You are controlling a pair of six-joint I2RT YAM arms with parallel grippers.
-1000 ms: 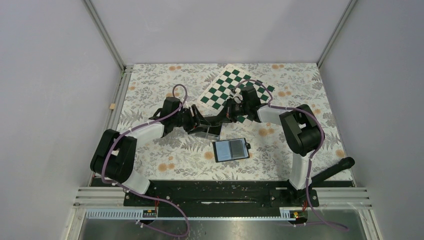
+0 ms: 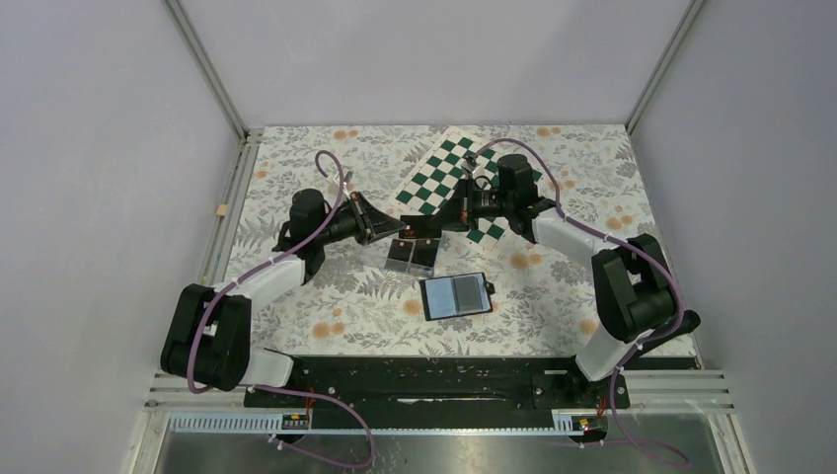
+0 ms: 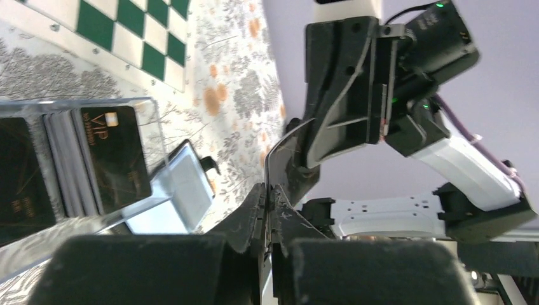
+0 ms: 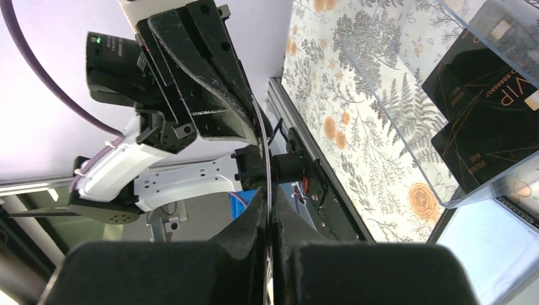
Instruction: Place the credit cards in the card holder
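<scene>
Above the table, one black card (image 2: 420, 227) spans between my two grippers, and both are shut on it. The left gripper (image 2: 400, 231) has its left end, the right gripper (image 2: 441, 223) its right end. In both wrist views the card (image 3: 286, 136) is nearly edge-on, a thin strip (image 4: 266, 165) rising from the near fingertips to the opposite gripper. Below it stands a clear box (image 4: 407, 143) with more black VIP cards (image 4: 489, 114) inside, in two compartments. The open card holder (image 2: 456, 296) lies flat, nearer the front, with pale pockets (image 3: 191, 190) showing.
A green and white checkered sheet (image 2: 434, 183) lies behind the box. The patterned tablecloth (image 2: 365, 316) is clear to the left of the holder and to its right. My two arms face each other closely over the box.
Both grippers have shifted slightly toward the back, and the card has come up clear of more of the box. The left arm has also drawn back leftward. The holder has stayed put.
</scene>
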